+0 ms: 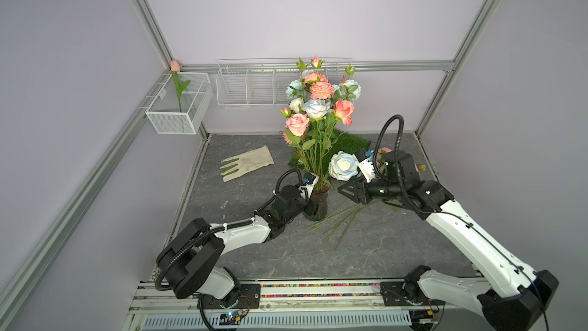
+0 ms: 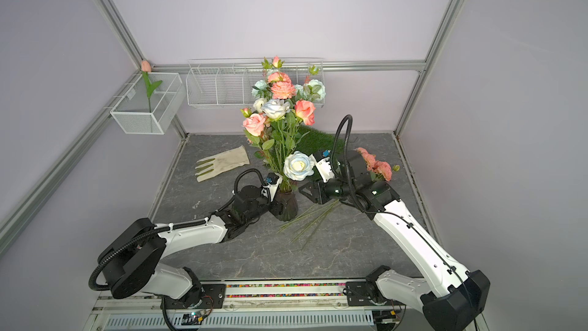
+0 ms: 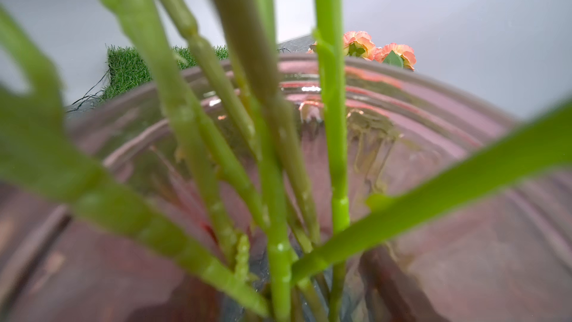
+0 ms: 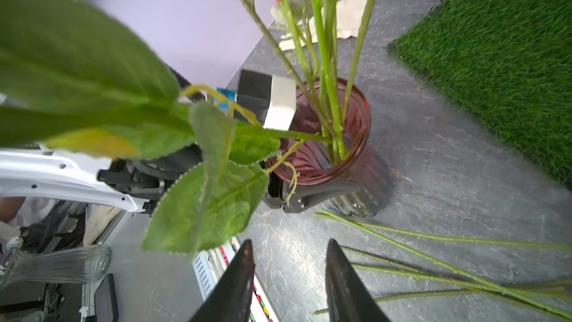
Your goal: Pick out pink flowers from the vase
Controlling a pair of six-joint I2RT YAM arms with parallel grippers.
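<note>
The reddish glass vase (image 4: 372, 182) stands upright, full of green stems. Pink roses (image 1: 297, 123) rise from it among pale ones, and a white-blue rose (image 1: 343, 165) leans out low on the right. My left gripper (image 2: 277, 209) is shut on the vase near its rim; its fingers do not show in the left wrist view, which looks over the vase rim (image 3: 363, 65) at the stems. To the right of the vase, below the white-blue rose, my right gripper is part open with no stem between its fingers. Leaves (image 4: 220, 202) hang close to its camera.
Cut-off-looking bare stems (image 4: 429, 262) lie right of the vase, and pink flowers (image 2: 375, 165) rest at the far right. Green turf (image 4: 506, 65) is behind. A glove (image 1: 246, 163) lies at left; a wall basket (image 1: 168, 125) holds a tulip. The front table is clear.
</note>
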